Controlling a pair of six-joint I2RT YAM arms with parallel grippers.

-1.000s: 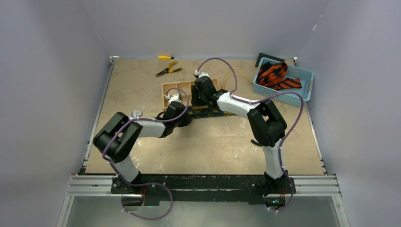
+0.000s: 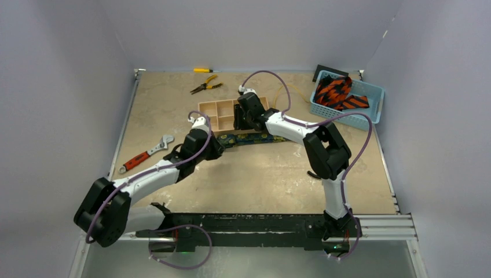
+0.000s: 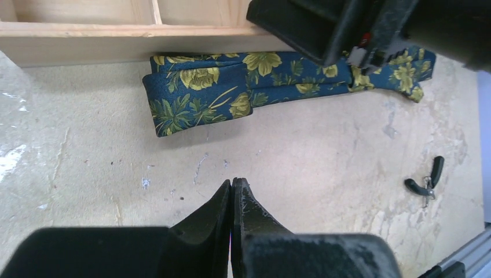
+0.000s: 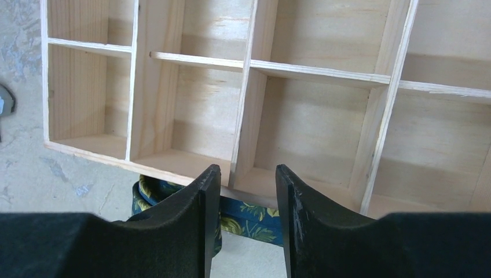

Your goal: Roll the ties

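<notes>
A navy tie with yellow flowers (image 3: pixel 197 98) lies flattened along the front of the wooden divided box (image 2: pixel 226 124), its left end folded over. My left gripper is shut, nothing visible between its fingers, just in front of that folded end. My right gripper is part open over the box's front wall and the tie, with nothing between its fingers.
A blue basket (image 2: pixel 370 92) with orange-black striped ties stands back right. A wrench (image 2: pixel 142 157) lies left, pliers (image 2: pixel 204 86) and a screwdriver (image 2: pixel 202 70) behind. Small dark-handled cutters (image 3: pixel 434 176) lie right. The front table is clear.
My left arm has drawn left and toward the front, away from the tie, uncovering the wrench. The right arm shows no visible movement in the top view.
</notes>
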